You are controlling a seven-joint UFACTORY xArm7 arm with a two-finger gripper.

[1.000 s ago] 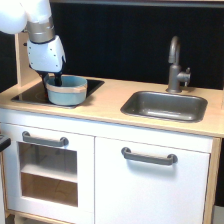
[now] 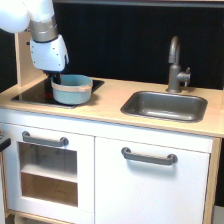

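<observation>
A blue-grey pot (image 2: pixel 73 94) with a paler, brownish rim sits over the black stove top at the left end of the counter. Reaching in from the upper left, my gripper (image 2: pixel 57 78) has its dark fingers down at the pot's left rim. They look to be touching the rim, but the view is too small to tell whether they are closed around it. Whether the pot rests flat or is slightly raised cannot be made out.
A grey sink (image 2: pixel 165 105) with a dark faucet (image 2: pixel 177 68) occupies the right of the wooden counter (image 2: pixel 105 112). Bare counter lies between stove and sink. Below are a windowed oven door (image 2: pixel 48 165) and a white cabinet door (image 2: pixel 148 190), both closed.
The pot has shifted a little to the right over the stove. My arm and gripper have moved right along with it.
</observation>
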